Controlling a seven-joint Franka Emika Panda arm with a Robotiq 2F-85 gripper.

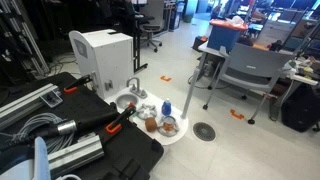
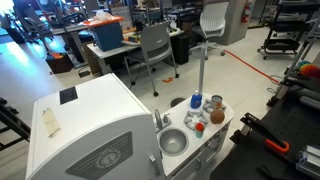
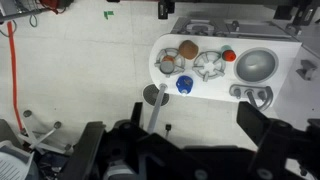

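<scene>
My gripper shows only in the wrist view, its two dark fingers spread wide along the lower edge, with nothing seen between them. Beyond it lies a white toy kitchen top. On this top are a blue object, a brown round object, a small red object and an orange-brown piece on one burner. A grey sink with a faucet takes up one end. Exterior view 2 also shows the blue object standing near the back of the top, and the brown one by a corner.
A tall white panel adjoins the sink end. The black table carries orange-handled clamps and cables. A grey chair stands on the floor behind, near a round drain. Open floor surrounds the drain.
</scene>
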